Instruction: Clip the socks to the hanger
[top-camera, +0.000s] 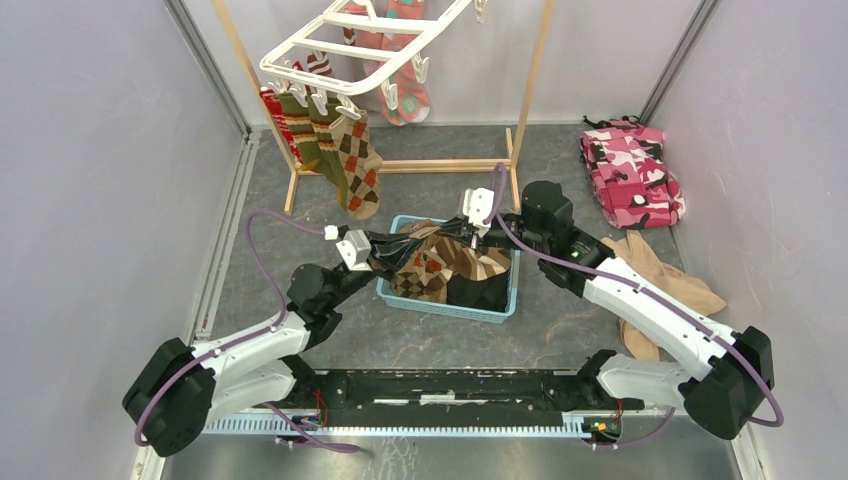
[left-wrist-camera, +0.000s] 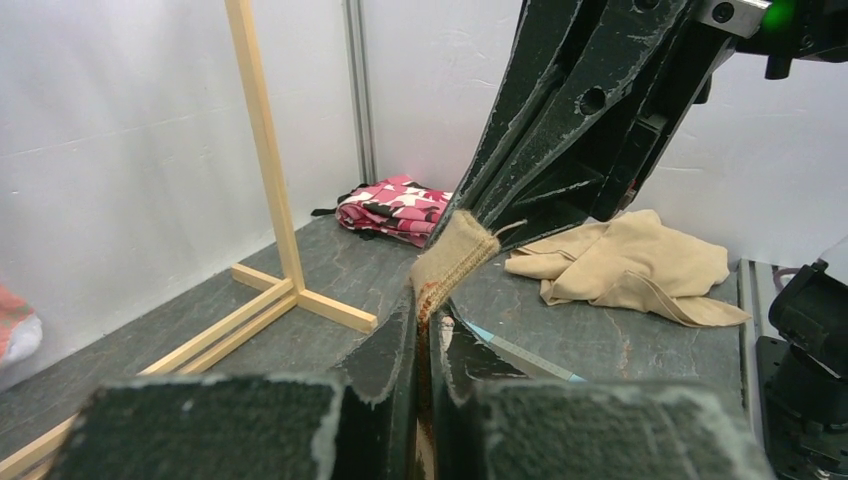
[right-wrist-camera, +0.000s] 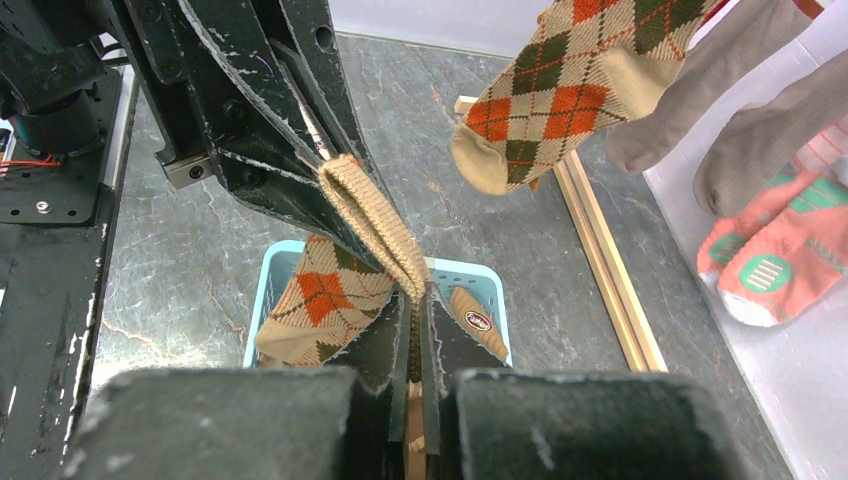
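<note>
Over the blue basket (top-camera: 445, 311) both grippers hold a tan sock cuff, seen also as a ribbed band (right-wrist-camera: 370, 215) in the right wrist view. My left gripper is shut on it; my right gripper is shut on it from the other side, their tips close together. The basket holds patterned socks (right-wrist-camera: 320, 310) and dark cloth (top-camera: 475, 290). The white hanger (top-camera: 365, 75) has clips, with striped, argyle (top-camera: 355, 160) and pink socks (top-camera: 405, 95) hanging from it.
A wooden frame (top-camera: 445, 166) stands behind the basket under the hanger. A pink camouflage bag (top-camera: 630, 175) and tan cloth (top-camera: 670, 290) lie at the right. Bare floor shows left of the basket.
</note>
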